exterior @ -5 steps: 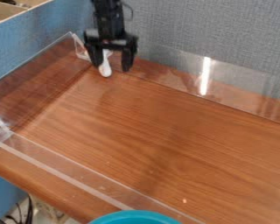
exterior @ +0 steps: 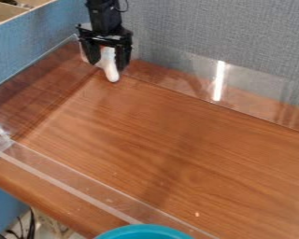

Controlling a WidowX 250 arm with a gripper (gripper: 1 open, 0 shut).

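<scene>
My black gripper (exterior: 105, 49) is at the back left corner of the wooden table, open, with its fingers over a white elongated object (exterior: 111, 70) that stands out below it. Part of that object is hidden behind the gripper.
The wooden table (exterior: 164, 149) is bare across its middle and right. Clear low walls edge it. A cyan bowl (exterior: 142, 232) is at the bottom edge, and a wooden box (exterior: 5, 11) sits at the top left.
Over the last second my gripper moved slightly left.
</scene>
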